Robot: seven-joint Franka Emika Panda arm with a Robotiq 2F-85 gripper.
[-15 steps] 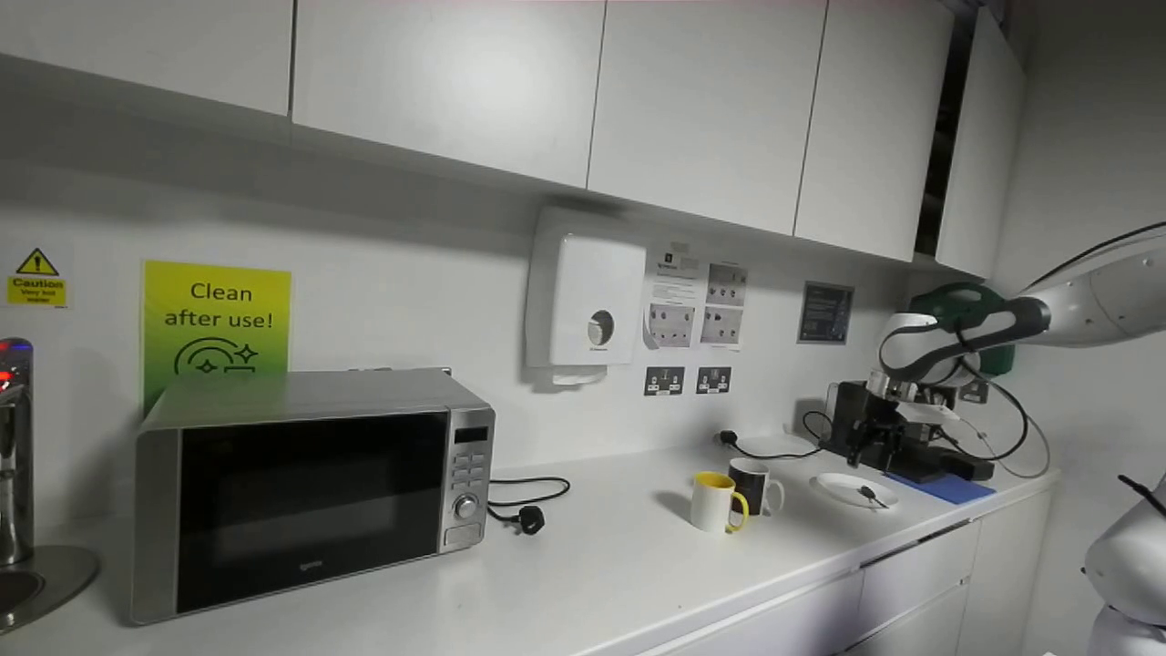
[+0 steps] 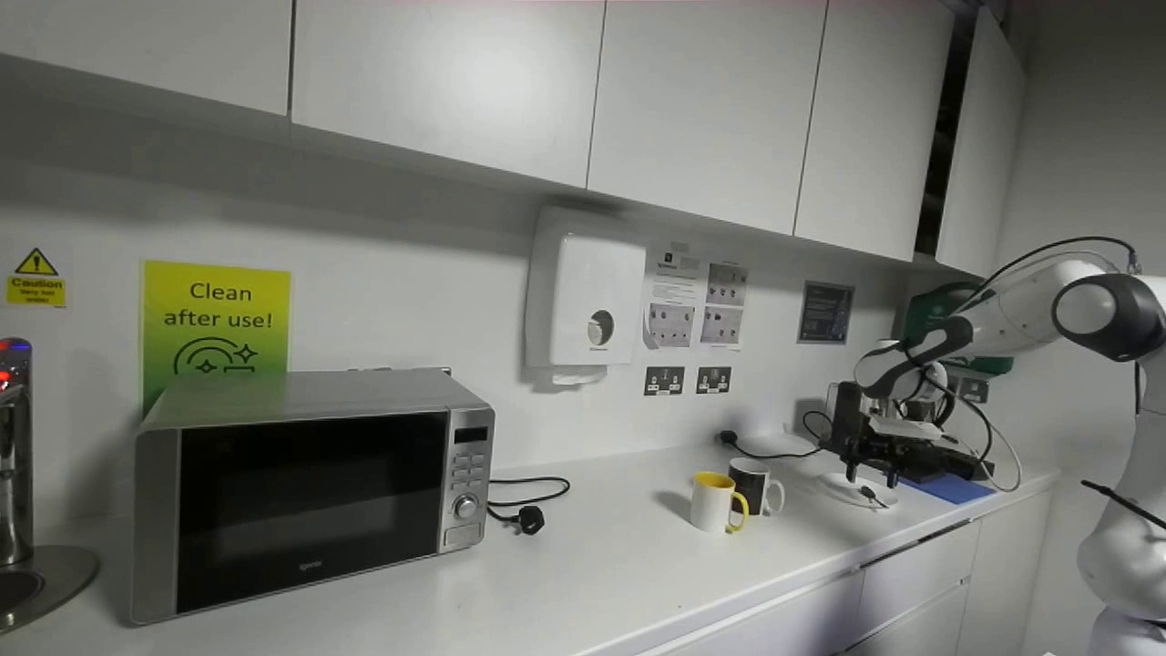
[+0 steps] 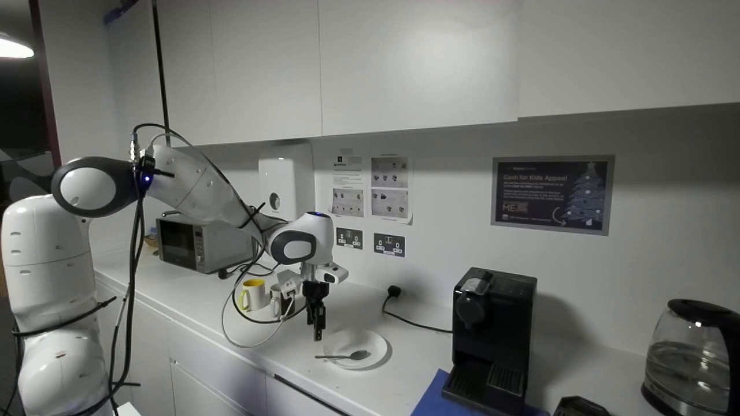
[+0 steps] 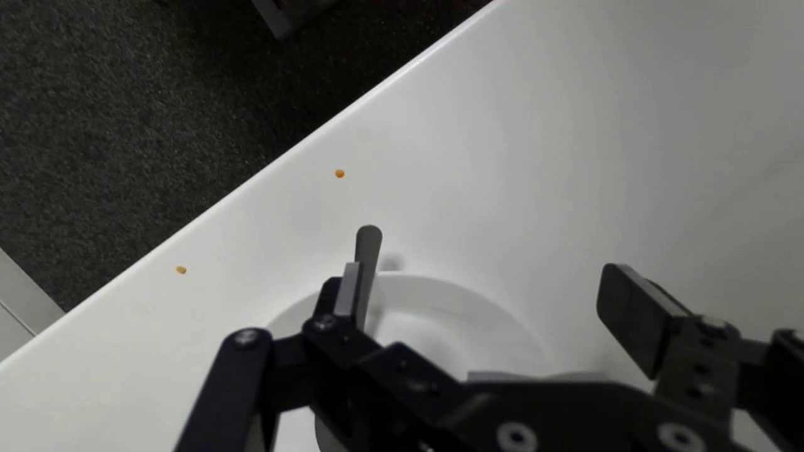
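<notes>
A white plate (image 3: 375,341) rests on the counter. Lying across it is a dark spoon (image 3: 358,355), its handle sticking out past the rim towards the counter's front edge. Above the plate, my gripper (image 2: 872,476) points down with its fingers apart and nothing held. In the wrist view the gripper spans part of the plate (image 4: 445,301). The spoon's handle (image 4: 369,245) shows right beside the left finger, which hides part of it; whether they touch I cannot tell. The spoon's bowl is covered by the gripper in that view.
A white-and-yellow mug (image 2: 712,503) and a dark mug (image 2: 750,487) stand left of the plate, with a microwave (image 2: 317,492) farther left. A coffee machine (image 3: 492,333) on a blue mat (image 3: 431,395) and a kettle (image 3: 687,360) are to the right. Bare counter lies before the microwave.
In exterior view 1 the arm has shifted left, and my gripper has come lower over the plate. Its fingers now show spread apart from this side. The plate, spoon and mugs have stayed put.
</notes>
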